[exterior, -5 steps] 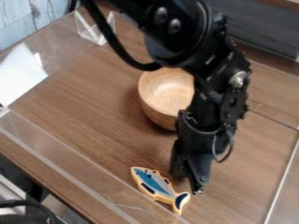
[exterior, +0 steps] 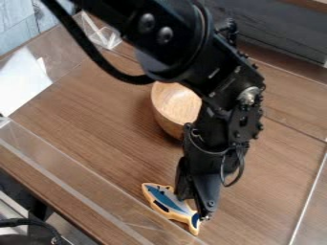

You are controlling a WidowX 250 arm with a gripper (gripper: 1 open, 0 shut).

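A flat fish-shaped piece [exterior: 167, 201], blue with pale orange edging, lies on the wooden table near its front left. My black gripper [exterior: 196, 199] is down over the piece's right part, hiding some of it. Its fingertips are small and dark here, and I cannot see clearly whether anything is between them. A wooden bowl [exterior: 174, 105] stands behind the arm, partly hidden by it.
A white sheet [exterior: 21, 80] lies at the table's left edge. Clear strips run along the front and right of the table. Bare wood surrounds the piece to the left and right.
The gripper has moved left and slightly down, from beside the fish piece to over its right part. The piece looks to be in about the same place.
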